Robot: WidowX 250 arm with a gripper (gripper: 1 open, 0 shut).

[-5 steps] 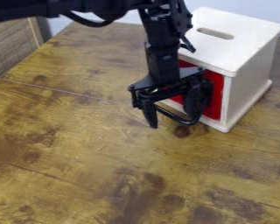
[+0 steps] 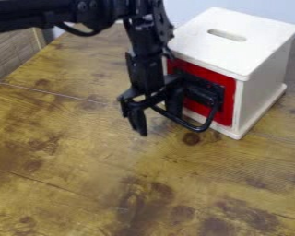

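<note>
A black robot arm reaches down from the top left to its gripper [image 2: 165,103], which is in front of a white box [image 2: 254,57] with a slot in its top. The box's near face is red [image 2: 224,114], partly covered by the gripper and a dark part beside it. The gripper's fingers hang low over the wooden floor at the box's lower left. Whether they are open, shut or holding anything is not clear against the dark parts.
The wooden floor [image 2: 88,175] is clear across the left and front. A lighter wooden edge or panel [image 2: 15,51] runs along the upper left.
The gripper and arm have shifted left, away from the box's right side, showing more of the red face. The box looks unmoved.
</note>
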